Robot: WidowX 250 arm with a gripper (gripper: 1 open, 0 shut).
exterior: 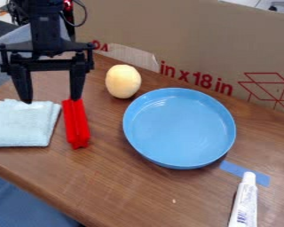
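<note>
My black gripper (50,87) hangs at the upper left with its two fingers apart and nothing between them, over a folded pale cloth (17,126) and a long red object (75,125). A pale yellow egg-shaped object (123,82) stands behind, to the right of the gripper. A blue plate (177,129) lies at the middle right. A white tube (244,202) lies at the lower right.
A cardboard box (192,35) stands along the back of the wooden table (132,195). A strip of blue tape (251,176) is on the table. The front middle of the table is clear.
</note>
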